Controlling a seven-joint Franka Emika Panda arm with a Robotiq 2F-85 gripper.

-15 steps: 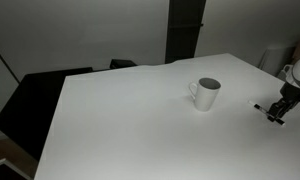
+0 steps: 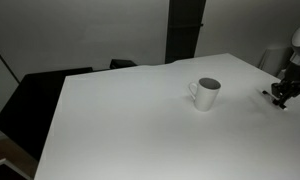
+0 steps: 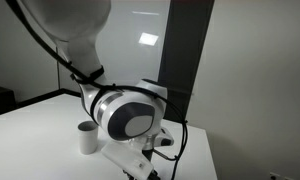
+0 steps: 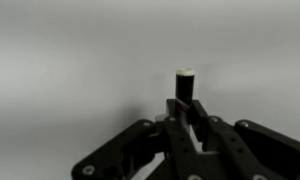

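A dark marker-like stick [image 4: 185, 88] with a pale end stands out between the fingertips of my gripper, which is shut on it. In exterior view 1 the gripper [image 2: 278, 98] is at the right side of the white table, low over it; whether the marker touches the table cannot be told. A white mug [image 2: 205, 95] stands upright near the table's middle, clear of the gripper and to its left in that view. Behind the arm in exterior view 2, the mug [image 3: 87, 138] shows at the left, while the gripper's fingers are mostly hidden.
The white table [image 2: 120, 125] is otherwise bare, with wide free room left of and in front of the mug. A black surface [image 2: 35, 105] lies beyond its left edge. The arm [image 3: 130, 115] fills the middle of exterior view 2, with a cable looping around it.
In exterior view 1 the gripper has shifted slightly up and right, the marker with it, and the marker's angle looks changed, with less of its pale body showing. The mug has not moved.
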